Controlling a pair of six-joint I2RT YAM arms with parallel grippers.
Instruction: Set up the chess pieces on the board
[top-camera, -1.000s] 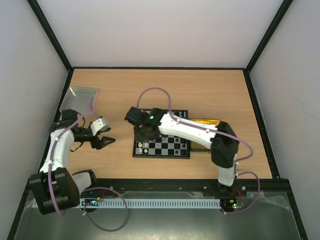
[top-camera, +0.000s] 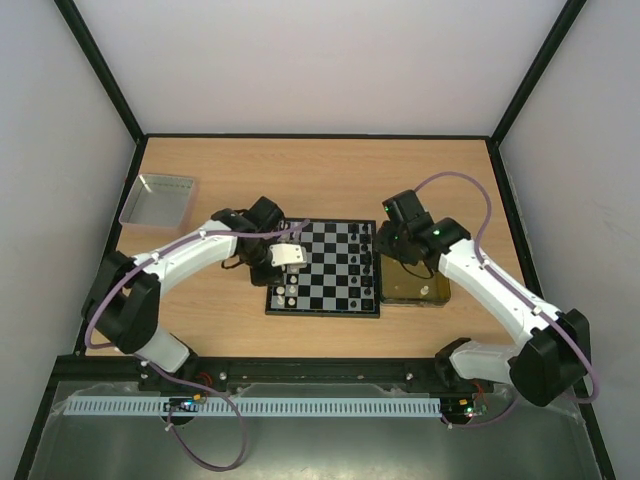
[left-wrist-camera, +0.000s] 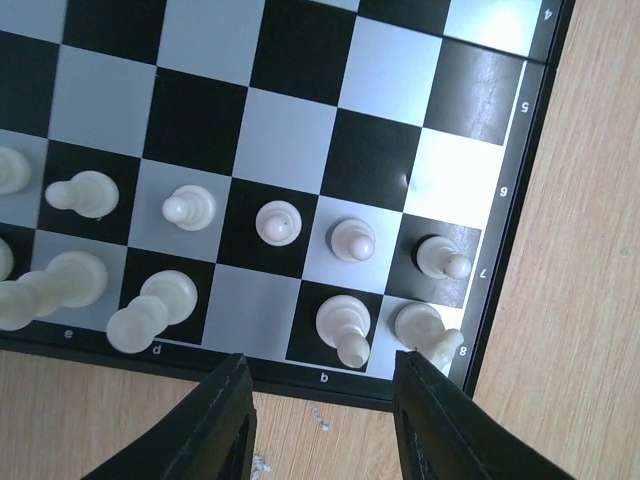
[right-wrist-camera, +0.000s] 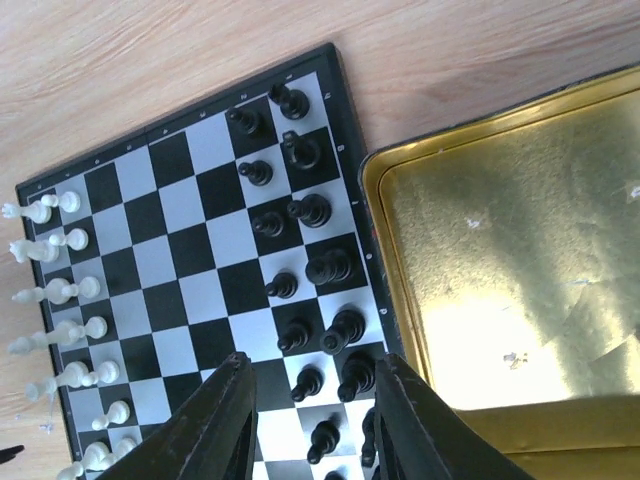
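Observation:
The chessboard (top-camera: 330, 308) lies mid-table. White pieces stand in two rows along its left side, several of them white pawns (left-wrist-camera: 278, 223). In the left wrist view the c square (left-wrist-camera: 250, 312) in the outer white row is bare, between a white piece (left-wrist-camera: 343, 325) on b and a taller one (left-wrist-camera: 155, 310) on d. Black pieces (right-wrist-camera: 310, 210) fill two rows along the opposite side. My left gripper is above the white edge, fingers apart and empty. Over the black side, by the tray, my right gripper is open with nothing held.
A brass-coloured tray (right-wrist-camera: 385, 235) adjoins the board's right side, with a small pale object (top-camera: 424, 291) in it. At the far left stands a clear bin (top-camera: 160, 180). Bare table extends behind and in front of the board.
My left arm has moved right, from the table beside the clear bin to the board's white side. My right arm has drawn back from the white side to the tray side.

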